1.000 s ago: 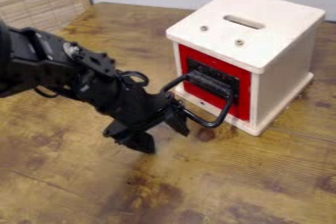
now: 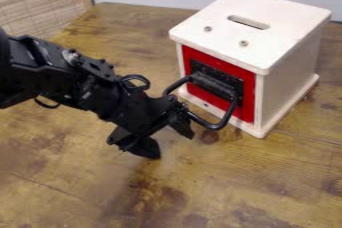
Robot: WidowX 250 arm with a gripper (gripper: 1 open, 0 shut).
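A white wooden box (image 2: 281,62) with a red front panel (image 2: 198,59) stands at the upper right. Mounted on that panel is a black part (image 2: 218,85) with a curved black tube handle reaching forward and down toward the table. My black gripper (image 2: 167,132) is low over the table to the left of the box, its fingertips beside the handle's lower part. Dark fingers against the dark handle hide whether it is open or shut, and whether it touches the handle.
The wooden table (image 2: 254,182) is clear in front and to the right. A woven mat (image 2: 34,2) is at the back left, with a white wall behind the box.
My arm and gripper have shifted very slightly over the last second. The box and its handle look the same.
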